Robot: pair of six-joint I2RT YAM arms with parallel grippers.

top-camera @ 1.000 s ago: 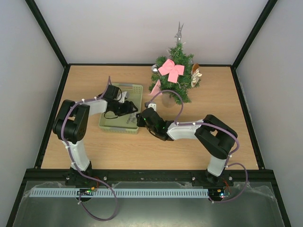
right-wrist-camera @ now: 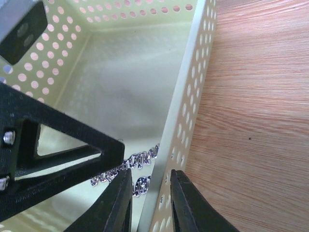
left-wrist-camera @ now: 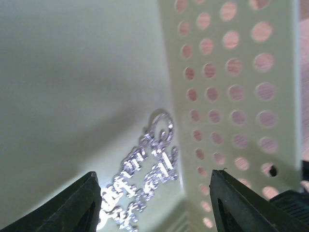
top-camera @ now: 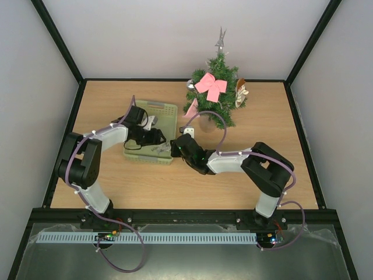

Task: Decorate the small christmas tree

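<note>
The small tree (top-camera: 220, 99) at the back carries pink bows, a silver star and other ornaments. A silver beaded ornament (left-wrist-camera: 130, 183) lies on the floor of the green basket (top-camera: 154, 109). My left gripper is open inside the basket, above the ornament, which is between and beyond its fingertips, unheld. My right gripper is at the basket's right wall, a finger on either side of the wall's rim, part open.
The wooden table (top-camera: 99, 175) is clear in front and at the right. Both arms are close together at the basket.
My left arm has shifted slightly over the basket during the last second. The right arm and basket have hardly moved.
</note>
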